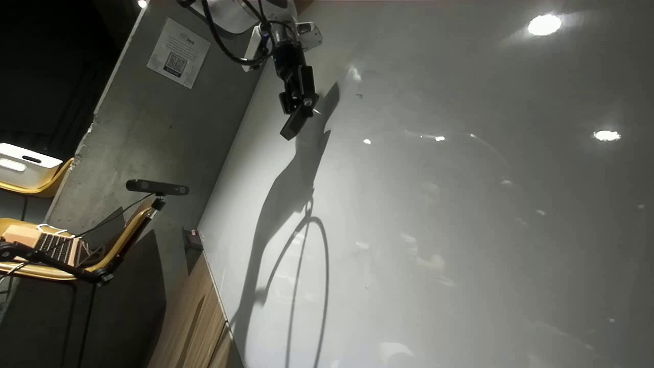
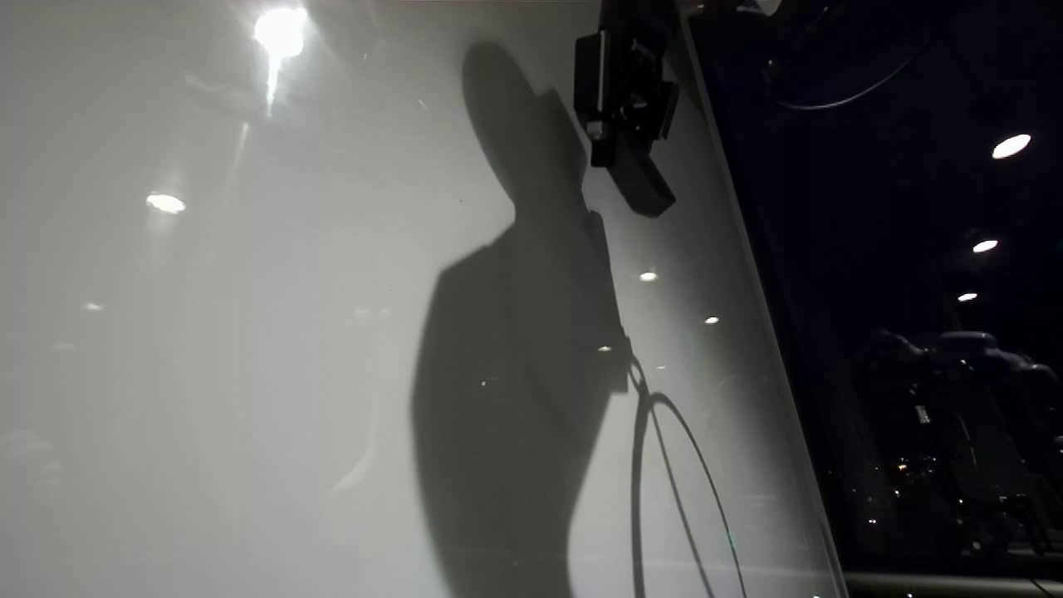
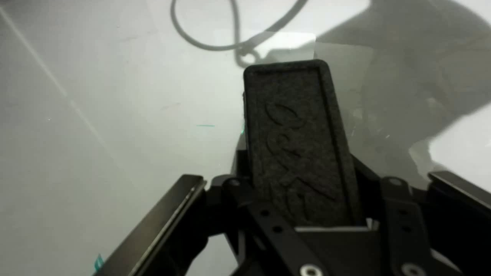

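A dark, felt-like block point(image 3: 294, 138), which looks like a whiteboard eraser, is clamped in my gripper, a finger on each long side. Faint line shapes show on its broad face. In exterior view 1, the gripper point(image 1: 299, 104) is near the upper left of the large white board point(image 1: 466, 257), with the block point(image 1: 295, 124) tilted down to the left. Exterior view 2 has the block point(image 2: 640, 179) close to the board's right edge. It appears apart from the board, though the exact gap cannot be judged. A short green mark point(image 3: 205, 125) lies left of the block.
Another green mark point(image 1: 359, 95) lies right of the gripper in exterior view 1. The arm's shadow point(image 1: 279, 202) and bright lamp reflections point(image 1: 544, 25) fall on the board. A concrete wall point(image 1: 184, 135) borders it on the left. Most of the board is bare.
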